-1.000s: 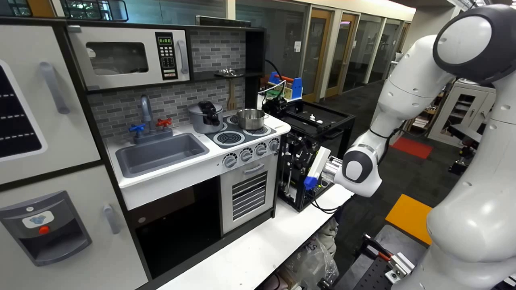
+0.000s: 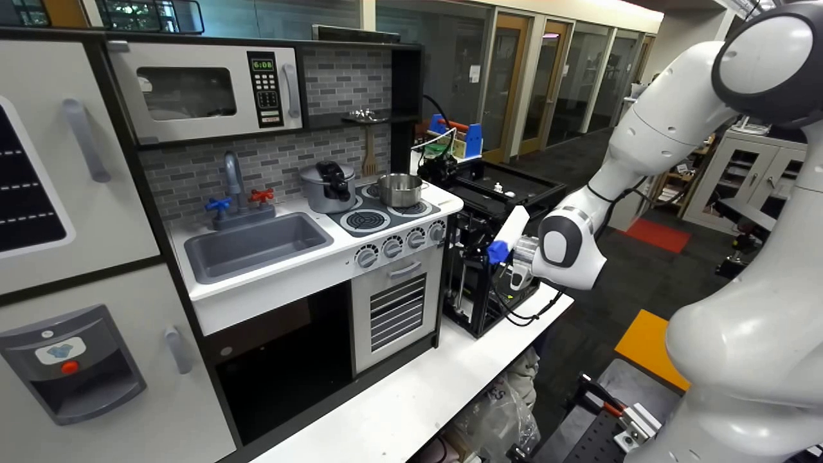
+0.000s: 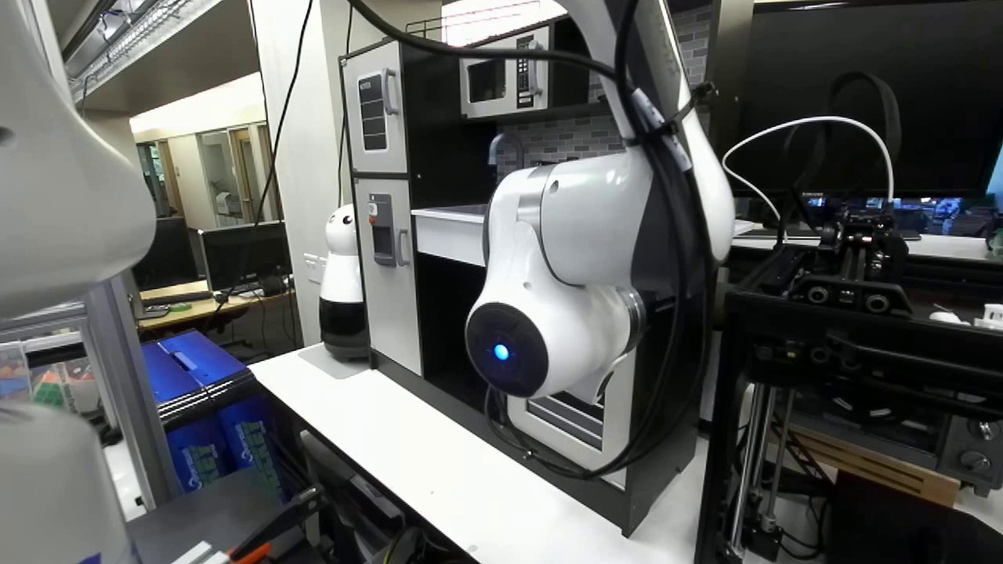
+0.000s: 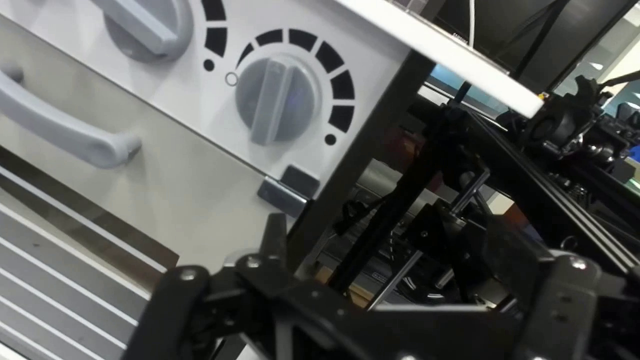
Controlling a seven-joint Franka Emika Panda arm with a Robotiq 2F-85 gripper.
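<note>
My gripper stands open in the wrist view, its dark fingers wide apart with nothing seen between them. Past the left fingertip is the front of a toy stove, with a grey rightmost knob [image 4: 277, 99] and the oven door's handle [image 4: 66, 123]. In exterior view 1 the arm's hand end [image 2: 567, 247] hangs right of the stove, apart from it. A white part with a blue tip [image 2: 497, 251] sticks out there; the fingers are hard to make out. Exterior view 2 shows the wrist [image 3: 555, 310] from behind, hiding the gripper.
A metal pot [image 2: 400, 190] and a grey lidded pot [image 2: 328, 189] stand on the stovetop, right of the sink [image 2: 258, 245]. Close behind the gripper is a black-framed machine [image 2: 501, 185]. The white table [image 2: 386, 409] is bare in front of the kitchen.
The hand end of my arm has risen and shifted slightly left in exterior view 1, and its white and blue part is higher. The kitchen and pots look unmoved.
</note>
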